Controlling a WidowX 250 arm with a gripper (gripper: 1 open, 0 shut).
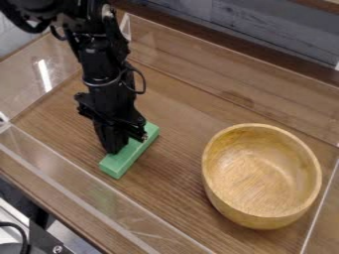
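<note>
A black robot arm reaches down from the top left, its gripper (pixel 113 134) low over a green block (pixel 130 156) lying on the wooden table. The fingers touch or sit just above the block's upper-left part; whether they are open or shut on it is hard to make out. The block lies slanted, its lower half uncovered.
A large yellow bowl (pixel 261 179) stands at the right. The back and middle of the wooden table (pixel 212 74) are clear. A black cable runs at the bottom left corner.
</note>
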